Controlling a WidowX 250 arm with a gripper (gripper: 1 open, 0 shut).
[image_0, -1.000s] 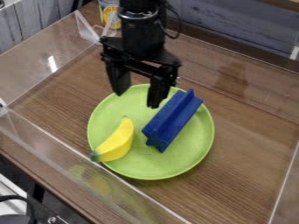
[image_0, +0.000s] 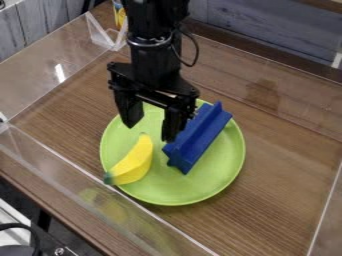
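My black gripper (image_0: 151, 116) is open, pointing down over a green plate (image_0: 194, 186), its two fingers spread apart with the tips above the plate's upper part. A yellow banana (image_0: 131, 160) lies on the lower left of the plate, below the left finger. A long blue block (image_0: 198, 138) lies slanted on the plate's right side, close by the right finger; whether they touch I cannot tell. Nothing shows held between the fingers.
The wooden tabletop (image_0: 274, 160) is clear to the right and left of the plate. A clear plastic piece and a yellow item stand at the back left. A transparent rail runs along the near left edge.
My gripper has moved lower toward the plate over the last second. The plate, banana and blue block have stayed in place.
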